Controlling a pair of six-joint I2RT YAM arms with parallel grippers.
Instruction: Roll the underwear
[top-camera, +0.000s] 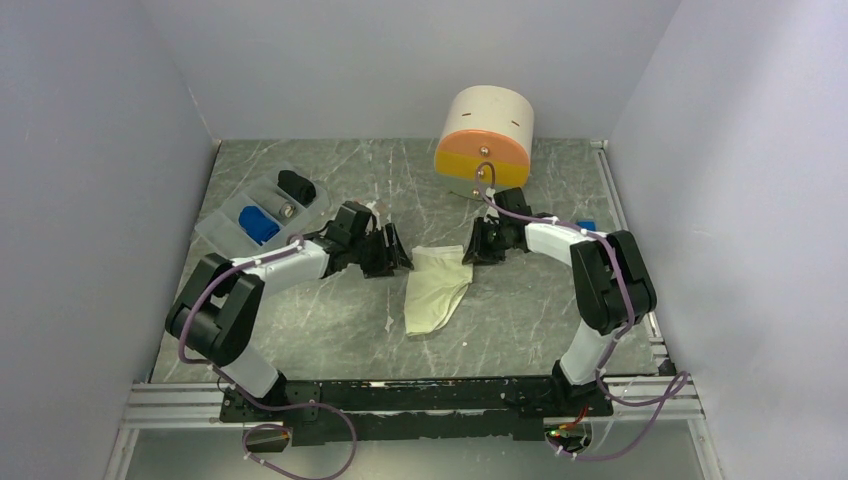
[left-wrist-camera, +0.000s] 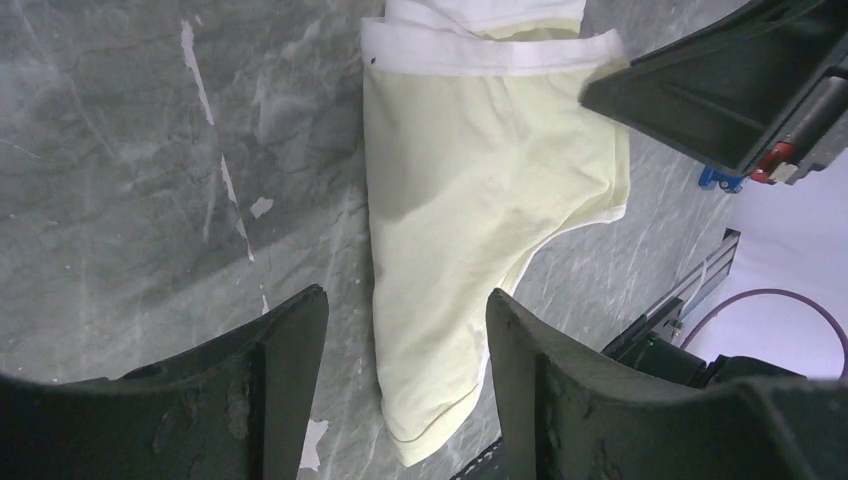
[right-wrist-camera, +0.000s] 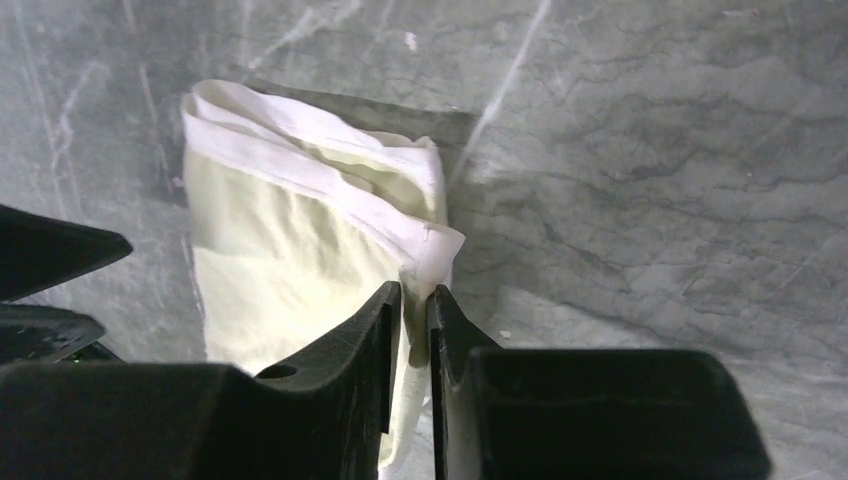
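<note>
The pale yellow underwear (top-camera: 437, 290) lies folded lengthwise on the table, its white waistband (left-wrist-camera: 480, 52) at the far end and its narrow end towards the arms. My left gripper (top-camera: 402, 262) is open beside the waistband's left corner. In the left wrist view, nothing lies gripped between its wide-apart fingers (left-wrist-camera: 290, 345). At the right waistband corner, my right gripper has a fold of the cloth between its close-set fingers (right-wrist-camera: 382, 320). Whether they press on it firmly cannot be made out.
A clear divided tray (top-camera: 225, 240) stands at the left with a blue roll (top-camera: 258, 225), a grey roll (top-camera: 287, 211) and a black roll (top-camera: 296, 186). An orange and yellow drum-shaped box (top-camera: 487, 135) is at the back. Bare table surrounds the cloth in front.
</note>
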